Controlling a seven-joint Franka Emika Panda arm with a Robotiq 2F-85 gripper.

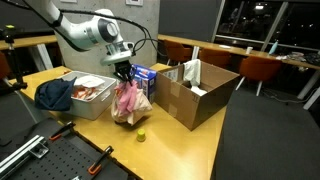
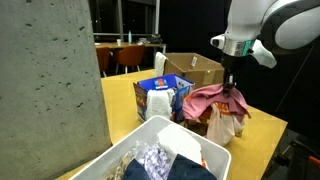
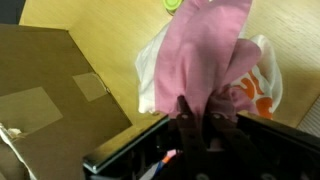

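A pink cloth (image 1: pixel 126 98) hangs from my gripper (image 1: pixel 126 76), bunched at the top and draping downward. In the wrist view, the gripper is shut on that cloth (image 3: pixel 197 48), which spreads away from the fingers. Behind and below it shows a pale bag with orange print (image 3: pixel 264 84). The second exterior view has the pink cloth (image 2: pixel 217 97) lying across the upper part of the pale bag (image 2: pixel 226 126). Whether the bag is also gripped or only touches the cloth, I cannot tell.
To the right stands an open cardboard box (image 1: pixel 197 101) with white cloth (image 1: pixel 192 72) over its edge. A grey bin (image 1: pixel 94 106) with dark and rust-coloured cloths is on the left. Behind the cloth is a blue box (image 1: pixel 144 78). A yellow-green round object (image 1: pixel 141 135) sits on the table's bare front.
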